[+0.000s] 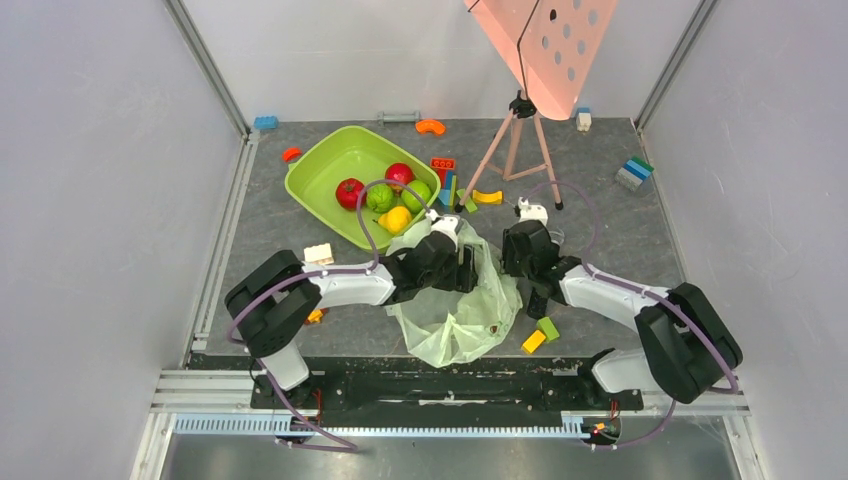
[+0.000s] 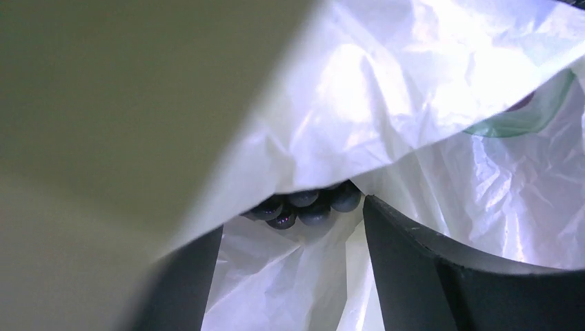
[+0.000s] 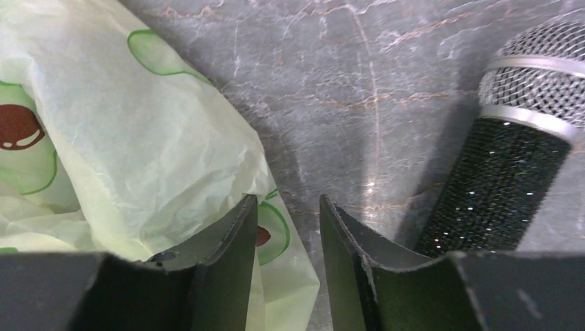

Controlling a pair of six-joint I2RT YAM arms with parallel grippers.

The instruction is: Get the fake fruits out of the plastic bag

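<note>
The pale green plastic bag lies crumpled at the table's middle. My left gripper reaches into its mouth. Inside, in the left wrist view, a cluster of dark grape-like balls shows beyond and between the open fingers of the left gripper, not gripped. A fold of bag covers part of that view. At the bag's right edge, my right gripper is partly open and points down; the bag's side lies by its left finger, and contact is unclear. A green bowl holds red, green and yellow fruits.
A microphone lies just right of the right gripper. Yellow and green blocks sit near the front. A pink tripod stand rises behind. A stack of blue, green and white blocks stands on the far right.
</note>
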